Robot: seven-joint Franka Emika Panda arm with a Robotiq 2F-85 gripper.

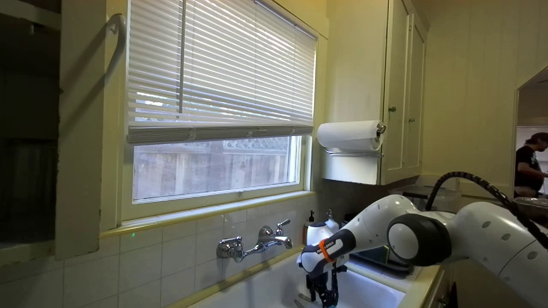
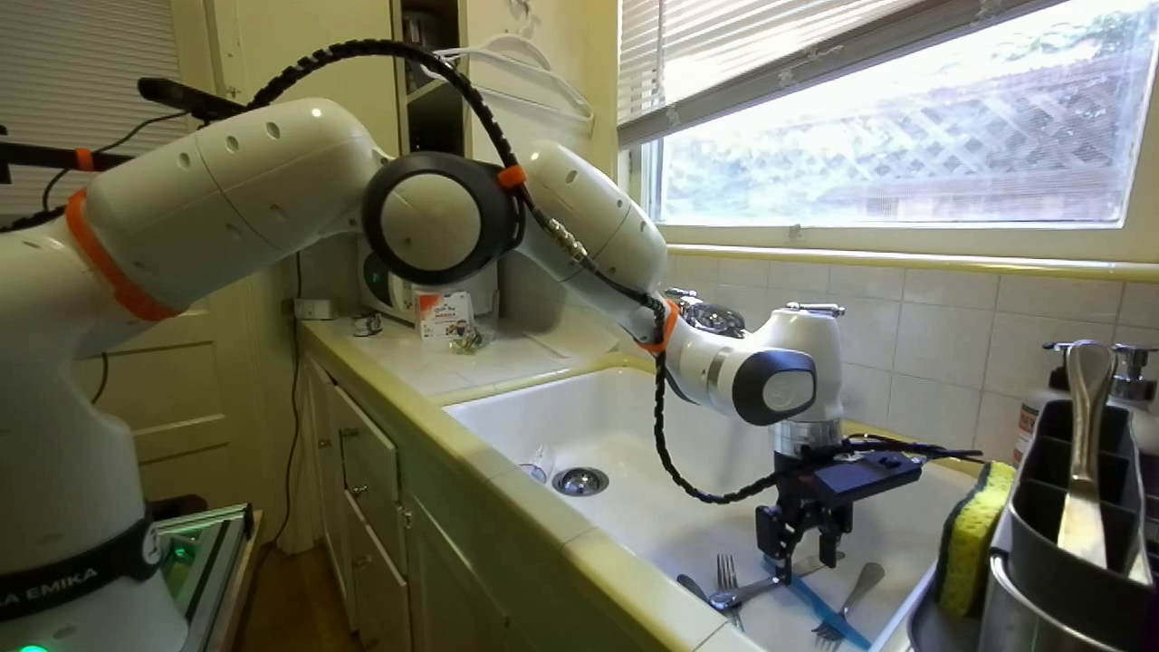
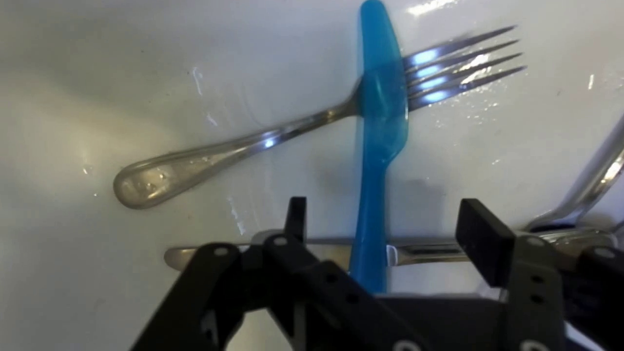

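Note:
In the wrist view a blue plastic knife [image 3: 374,187] lies in the white sink across a metal fork [image 3: 234,153] and a metal knife [image 3: 430,253]. My gripper is above them, its two fingers standing well apart on either side of the blue knife's lower end. No grip on anything shows. Part of another metal utensil [image 3: 591,181] appears at the right edge. From exterior view 2, the gripper [image 2: 801,554] points down, low over the cutlery, with the blue knife [image 2: 831,610] partly behind it. Whether the fingertips touch anything is unclear.
The sink [image 2: 500,418] has a drain [image 2: 580,482] with a clear object [image 2: 537,465] beside it. At its right end stand a yellow sponge [image 2: 975,543] and a cutlery caddy [image 2: 1087,598]. A faucet [image 1: 257,245] juts from the tiled wall. The basin's middle is clear.

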